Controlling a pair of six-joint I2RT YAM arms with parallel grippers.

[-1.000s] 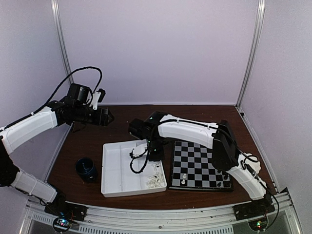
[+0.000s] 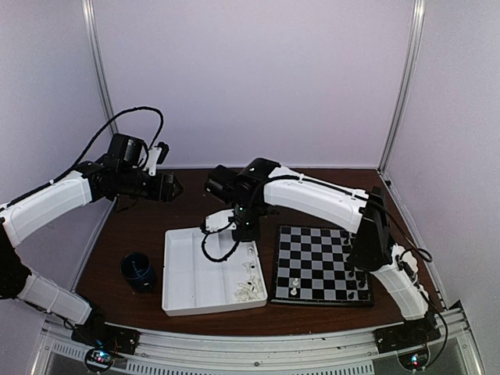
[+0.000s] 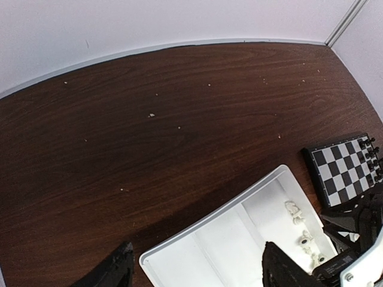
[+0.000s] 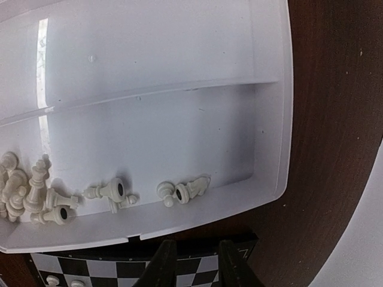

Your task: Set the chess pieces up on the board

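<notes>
The chessboard [image 2: 318, 264] lies right of a white box [image 2: 181, 269]. Two white pieces [image 2: 294, 287] stand at the board's front left. Dark pieces [image 3: 371, 156] line its right side, partly behind the right arm in the top view. White pieces lie heaped [image 4: 27, 188] in one compartment, with a small pair [image 4: 184, 190] near its end. Above that compartment's back end, my right gripper is part open, with nothing seen between its fingers. My left gripper hangs wide open and empty at the left, away from the pieces.
A dark cup [image 2: 138, 272] stands left of the box. Behind the box, the brown table [image 3: 149, 143] is mostly clear. The right arm [image 2: 312, 194] reaches across above the board.
The right arm has lifted and shifted back, taking its gripper toward the box's back end and uncovering pieces there. The left arm and the two white pieces on the board look unchanged.
</notes>
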